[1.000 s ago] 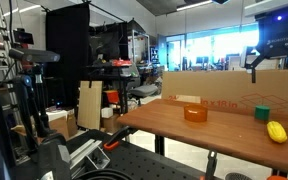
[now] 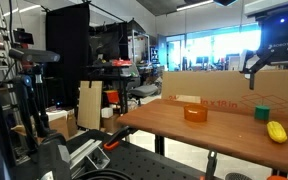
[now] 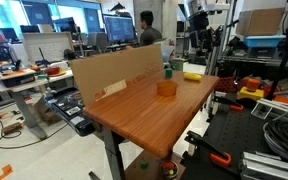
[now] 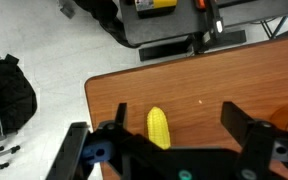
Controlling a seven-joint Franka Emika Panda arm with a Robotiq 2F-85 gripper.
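High above the table my gripper stands wide open, its two dark fingers far apart with nothing between them. A long yellow object [image 2: 276, 132] lies near the table's right end in exterior view 1. Seen from the wrist, this yellow object [image 4: 158, 128] appears in the gap between the fingers, well below them. An orange round bowl [image 2: 195, 113] sits on the table's middle part, and only its edge enters the wrist view at the right. A small green cup [image 2: 262, 113] stands behind the yellow object.
The wooden table [image 3: 144, 121] is largely bare around these objects. Along its far side rises a brown upright board [image 2: 219, 89]. Dark equipment and cables fill the floor beside the table's near side.
The objects on the table have not moved. My arm stays above the table's right end, with at most a very small shift.
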